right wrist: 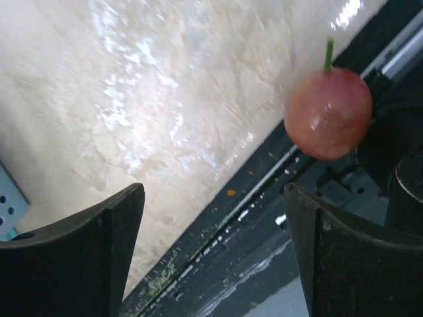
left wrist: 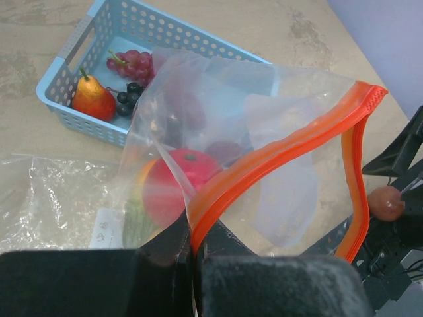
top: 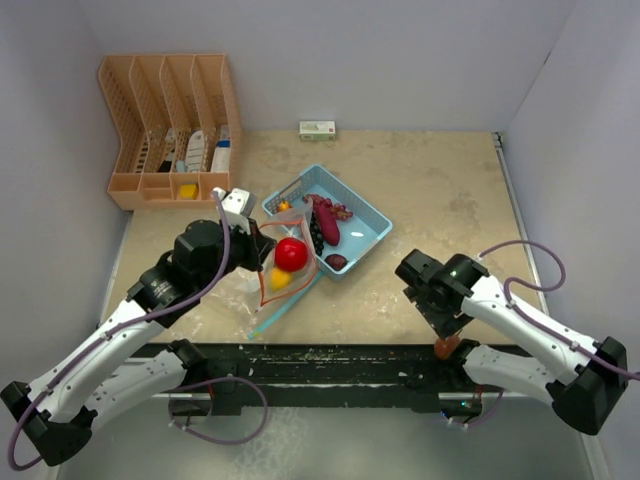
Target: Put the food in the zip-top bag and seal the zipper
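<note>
A clear zip top bag (left wrist: 284,191) with an orange zipper edge hangs from my left gripper, which is shut on its rim; the mouth gapes wide. Inside lie a red fruit (top: 291,254) and a yellow fruit (top: 280,277). At the table's front edge, on the right, rests a reddish round fruit (right wrist: 328,113) with a short stem. My right gripper stands open just beside that fruit, which lies outside its fingers and to the right in the right wrist view. Nothing is between the fingers.
A blue basket (top: 375,232) right behind the bag holds grapes, a pear (left wrist: 94,98) and other food. At the back left stands an orange divided rack (top: 120,190), and a small box (top: 317,130) lies against the back wall. The table's right half is mostly bare.
</note>
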